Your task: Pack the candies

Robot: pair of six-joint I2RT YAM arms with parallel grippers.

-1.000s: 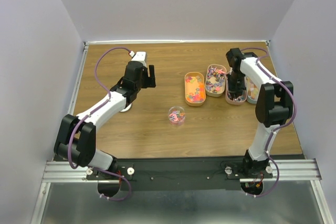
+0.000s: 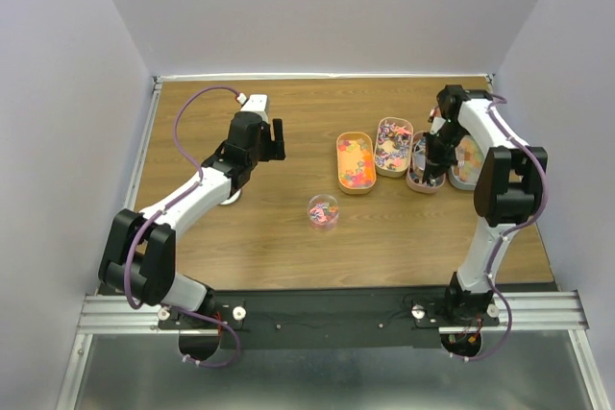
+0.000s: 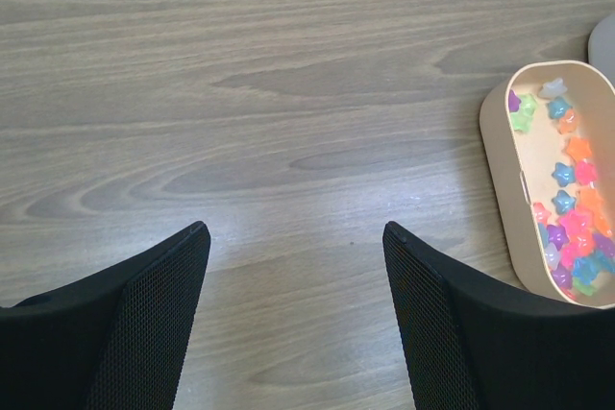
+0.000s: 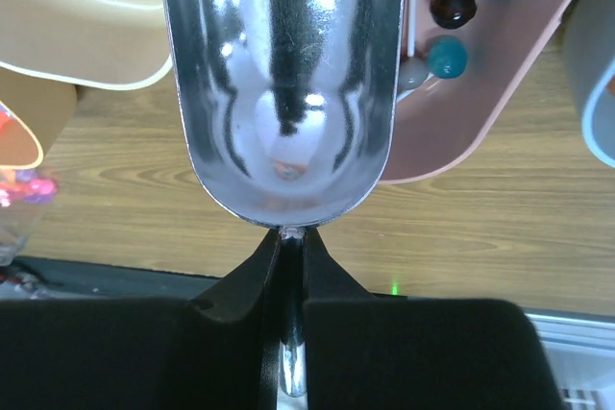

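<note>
My right gripper is shut on the handle of a steel scoop, held over a pink box of lollipops on the right of the table. The scoop looks mostly empty. My left gripper stands open and empty over bare wood. In the top view an orange box of star candies, a box of mixed candies and a pale box sit in a row with the pink one. A clear round tub with candies stands in front.
A white item lies behind the left arm, and another white round item is partly hidden by it. The middle and front of the table are mostly clear.
My right arm has shifted rightward and slightly forward over the boxes at the right. The left arm has stayed still.
</note>
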